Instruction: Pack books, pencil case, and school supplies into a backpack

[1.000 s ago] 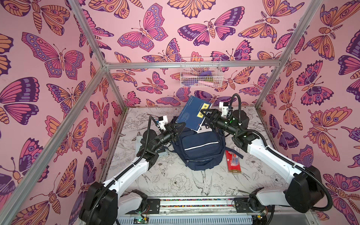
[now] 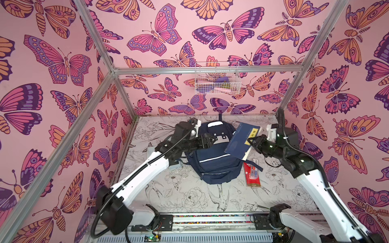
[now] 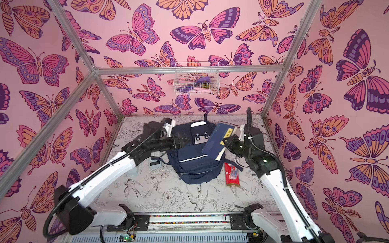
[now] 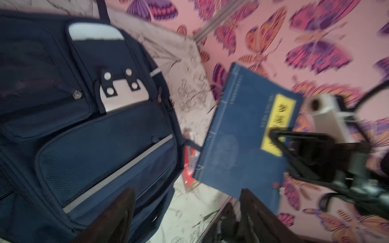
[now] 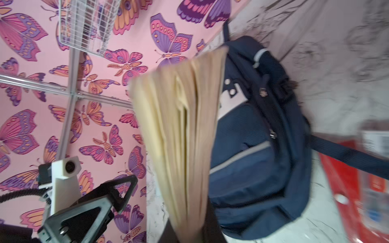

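A navy backpack (image 2: 216, 162) lies on the middle of the table, its mesh front pocket (image 4: 109, 158) facing up. Above its right side, a thick blue book (image 2: 241, 141) with a yellow label hangs tilted, and my right gripper (image 2: 254, 142) is shut on it. The book's page edges (image 5: 182, 133) fill the middle of the right wrist view and hide part of the bag. My left gripper (image 2: 211, 139) is over the backpack's upper left part, open and empty. A red packet (image 2: 252, 174) with a clear pouch on it lies right of the bag.
A pale blue flat item (image 3: 156, 164) lies left of the backpack, partly hidden by my left arm. A white wire basket (image 2: 218, 87) holding purple items hangs on the back wall. The front of the table is clear.
The book has moved right and lower with my right gripper, away from my left gripper. My left arm has reached further right over the backpack, its fingers now clear of the book.
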